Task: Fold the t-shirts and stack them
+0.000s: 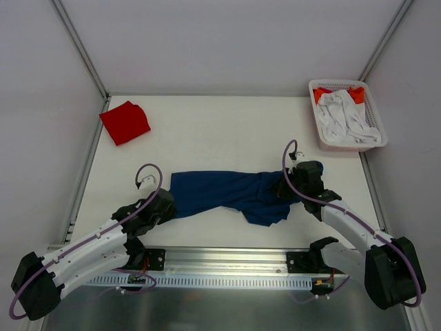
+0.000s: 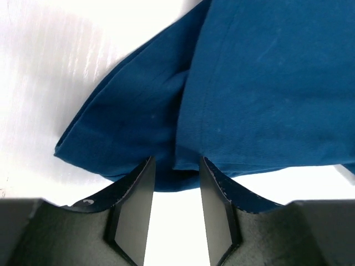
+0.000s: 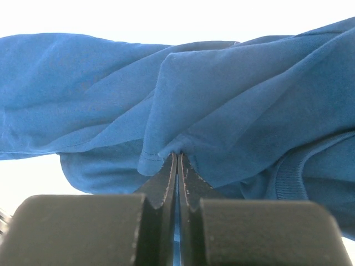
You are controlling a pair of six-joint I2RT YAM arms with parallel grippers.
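A dark blue t-shirt (image 1: 213,186) lies stretched across the front half of the table, loosely doubled and wrinkled at its right end. At its left end my left gripper is partly open, its fingertips on either side of the shirt's layered hem corner, with a gap still showing. In the right wrist view my right gripper is shut, its tips pinching a fold of the blue shirt near a sleeve edge. The ribbed collar (image 3: 289,176) curves to the right of those tips. A folded red shirt (image 1: 125,123) rests at the back left.
A white basket (image 1: 353,146) at the back right holds a white cloth (image 1: 342,118) and some orange-red cloth (image 1: 356,94). Bare white table (image 1: 220,131) spreads across the middle and back.
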